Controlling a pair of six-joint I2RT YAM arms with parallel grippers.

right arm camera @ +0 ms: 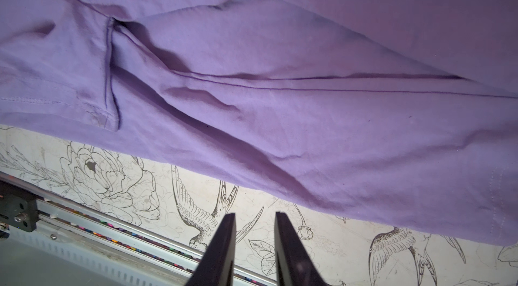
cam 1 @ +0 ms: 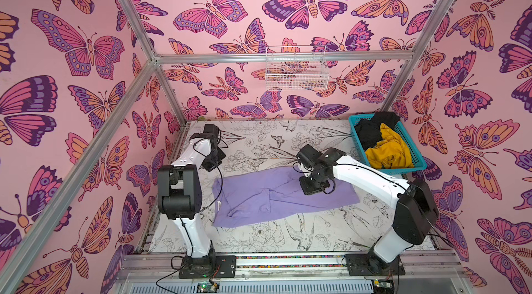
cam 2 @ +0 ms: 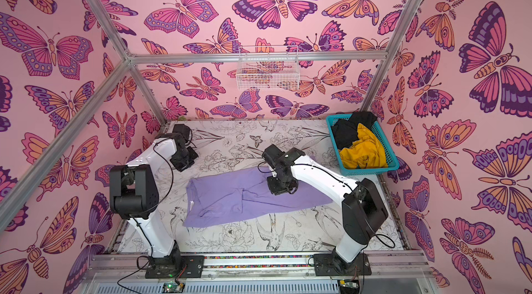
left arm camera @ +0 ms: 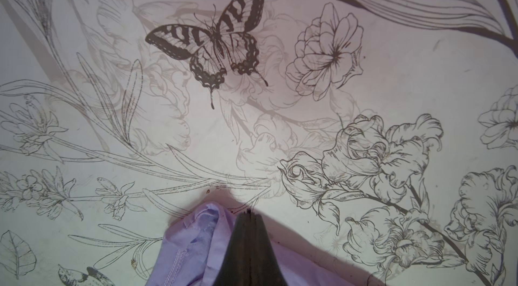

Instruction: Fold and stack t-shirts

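Note:
A purple T-shirt [cam 1: 249,199], folded into a long strip with a few wrinkles, lies across the middle of the table. In the left wrist view its corner [left arm camera: 186,237] is raised and creased beside my left gripper. That gripper is shut, its fingertips together with no cloth between them. My right gripper hangs over the shirt's near edge, fingers apart and empty. From above, the right arm covers part of the shirt's middle.
A teal basket [cam 1: 418,162] at the back right holds a yellow garment [cam 1: 392,150] and a black garment [cam 1: 368,133]. The patterned table [cam 1: 252,147] is clear behind the shirt. A metal rail runs along the front edge.

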